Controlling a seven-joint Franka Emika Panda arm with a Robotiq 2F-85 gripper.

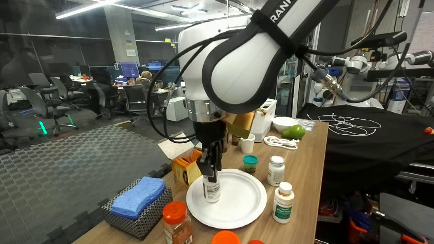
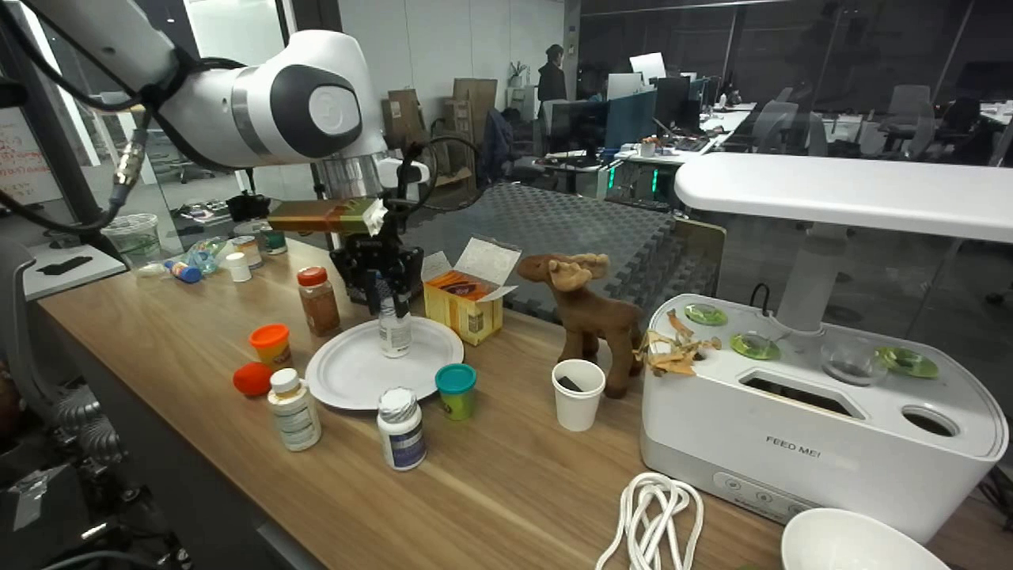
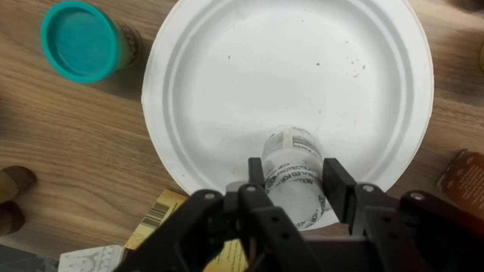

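Note:
A white labelled bottle (image 3: 292, 167) is held between the two fingers of my gripper, which is shut on it. In exterior view 1 the bottle (image 1: 211, 190) is upright over the left part of a white plate (image 1: 240, 199), its base at or very near the plate's surface. Exterior view 2 shows the same bottle (image 2: 394, 332) below my gripper (image 2: 387, 296), over the back part of the plate (image 2: 342, 380). The gripper's fingers hide the bottle's upper end there. Whether its base bears on the plate, I cannot tell for sure.
Around the plate stand a teal-lidded tub (image 2: 457, 389), two white bottles (image 2: 400, 429) and an orange-lidded jar (image 2: 318, 299). Close behind the gripper is an open yellow box (image 2: 462, 309). Most of the plate is bare.

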